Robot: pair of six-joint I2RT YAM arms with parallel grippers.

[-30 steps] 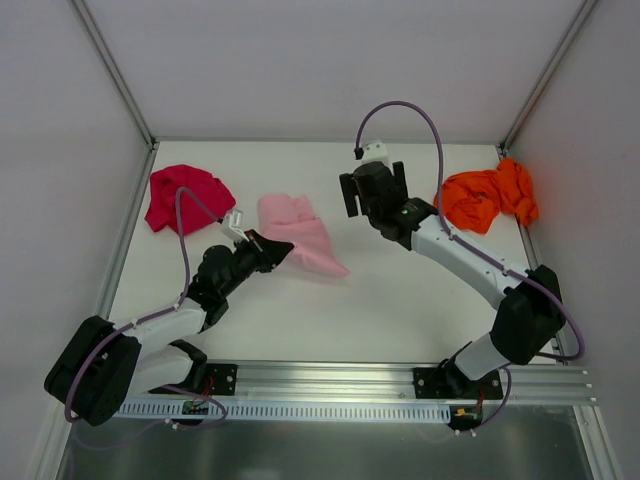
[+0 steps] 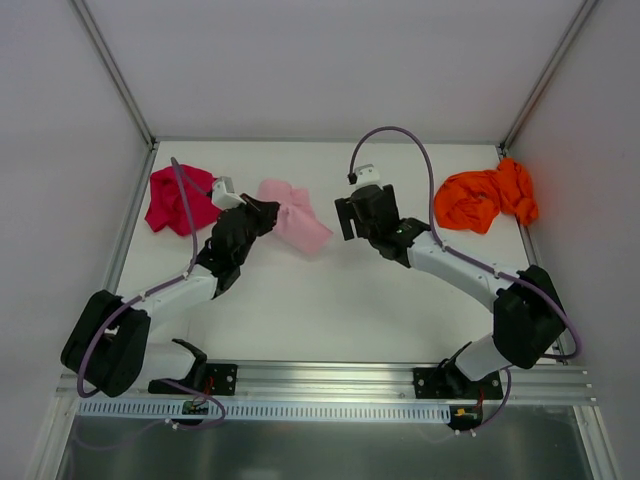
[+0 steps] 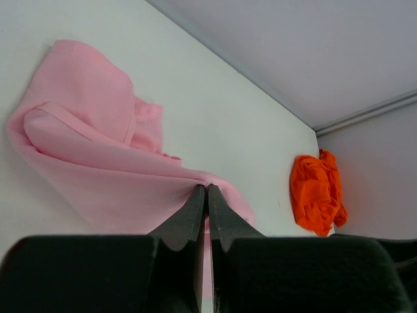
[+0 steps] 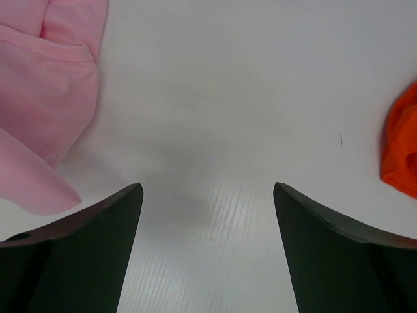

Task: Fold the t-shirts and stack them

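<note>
A pink T-shirt (image 2: 300, 225) is bunched in the middle of the table, its near part lifted. My left gripper (image 2: 268, 210) is shut on it; in the left wrist view the cloth (image 3: 98, 156) rises into the closed fingers (image 3: 176, 228). My right gripper (image 2: 358, 215) stands open to the right of the pink shirt, nothing between its fingers. In the right wrist view the pink cloth (image 4: 45, 104) lies at the left.
A crumpled red shirt (image 2: 175, 200) lies at the back left, a crumpled orange one (image 2: 475, 200) at the back right. The white table (image 2: 340, 310) is clear in front.
My left gripper has moved toward the back with the pink cloth, whose lifted part has shifted. My right gripper has moved slightly toward the front and left.
</note>
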